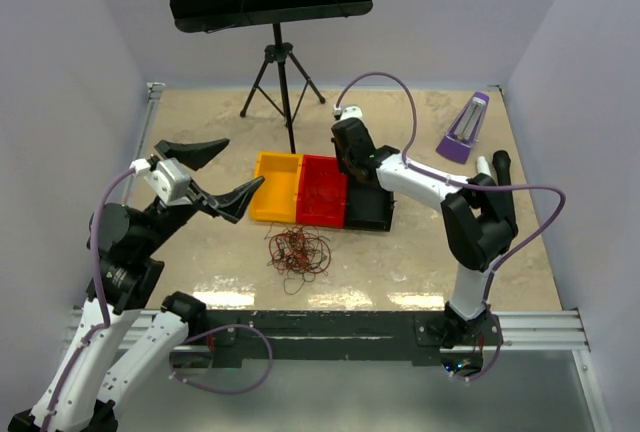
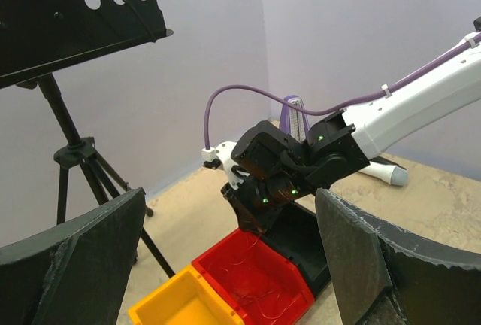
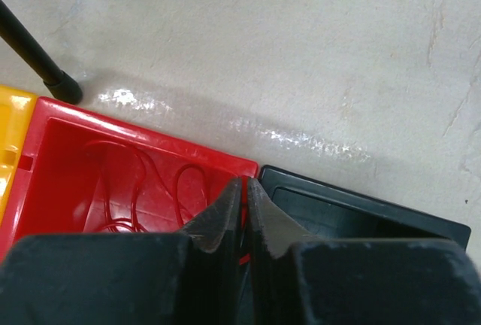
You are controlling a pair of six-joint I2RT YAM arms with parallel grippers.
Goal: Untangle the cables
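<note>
A tangled pile of red cables lies on the table in front of the bins. Some red cable is looped inside the red bin. My right gripper is low over the border between the red and black bins, its fingertips almost together. A sliver of red shows between them and a bit of red cable below; whether it is gripped is unclear. In the left wrist view, a thin red strand runs below that gripper at the red bin's edge. My left gripper stands wide open and empty, left of the bins.
A yellow bin adjoins the red one, and a black bin is on its other side. Behind them stands a music stand. A purple metronome sits at the back right. Bare table surrounds the pile.
</note>
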